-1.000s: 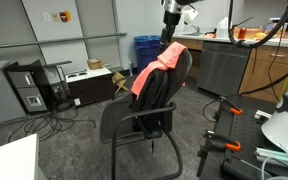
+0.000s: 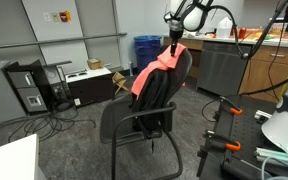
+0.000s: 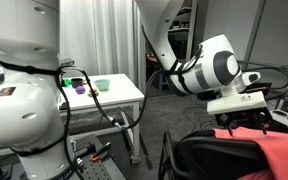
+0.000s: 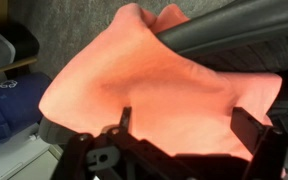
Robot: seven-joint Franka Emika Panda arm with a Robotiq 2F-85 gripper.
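Note:
A salmon-pink cloth (image 2: 159, 68) is draped over the backrest of a black chair (image 2: 123, 115), with part of it hanging down the side. In the wrist view the cloth (image 4: 159, 85) fills most of the picture, lying across the dark chair frame (image 4: 234, 28). My gripper is open just above it, one finger on either side, and the cloth spreads below the gap. From the second exterior view, the gripper (image 3: 265, 122) points down near the cloth (image 3: 274, 145) at the chair's top. Whether the fingertips touch the fabric, I cannot tell.
A blue bin (image 2: 148, 50) stands behind the chair, and a counter (image 2: 219, 72) is at the back right. A white table (image 3: 109, 100) holds a green bowl (image 3: 107, 84) and small items. Grey floor (image 2: 69, 145) lies clear left of the chair.
The arm's visible upper part has shifted right and tilted in the first exterior view, while the gripper stays near the chair's top. The cloth remains draped over the backrest.

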